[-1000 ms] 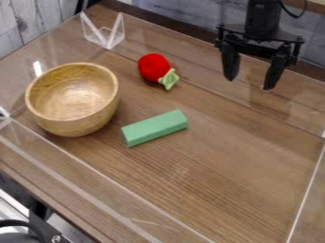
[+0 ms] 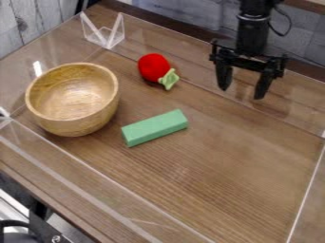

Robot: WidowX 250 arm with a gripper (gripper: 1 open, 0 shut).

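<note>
The black robot gripper (image 2: 245, 71) hangs over the back right of the wooden table, its two fingers spread apart and pointing down, open, with nothing seen between them. A wooden bowl (image 2: 71, 102) sits at the left. A red tomato-like object (image 2: 155, 66) with a pale green part lies near the back middle. A green block (image 2: 155, 128) lies left of centre, in front.
A clear plastic object (image 2: 106, 34) stands at the back left. A wall runs along the back behind the gripper. The front and right of the table are clear.
The gripper has shifted slightly, a little to the left of where it was about a second ago. The objects on the table have not moved.
</note>
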